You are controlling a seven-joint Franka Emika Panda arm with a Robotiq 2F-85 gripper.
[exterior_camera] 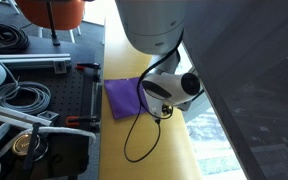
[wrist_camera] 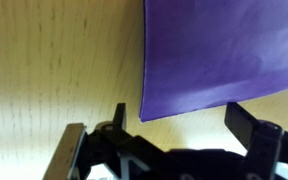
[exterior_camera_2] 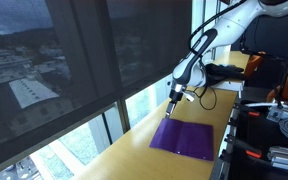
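A purple cloth (exterior_camera_2: 183, 138) lies spread out on the wooden table. My gripper stands open above one corner of it in the wrist view, with nothing held between its fingers. That corner of the cloth (wrist_camera: 199, 60) points toward the gap between the fingers, and bare wood shows to its left. Exterior view 2 has the gripper (exterior_camera_2: 170, 108) at the cloth's far left corner; whether it touches cannot be told. From exterior view 1 the arm hides part of the cloth (exterior_camera: 122, 98) and the fingertips.
Bare table (exterior_camera_2: 94, 158) stretches out on the near left. A dark blind (exterior_camera_2: 64, 50) and window run along one side. Across the other side stands a dark cart (exterior_camera: 69, 95) with coiled cables (exterior_camera: 26, 97). A loose black cable (exterior_camera: 127, 150) hangs from the arm over the table.
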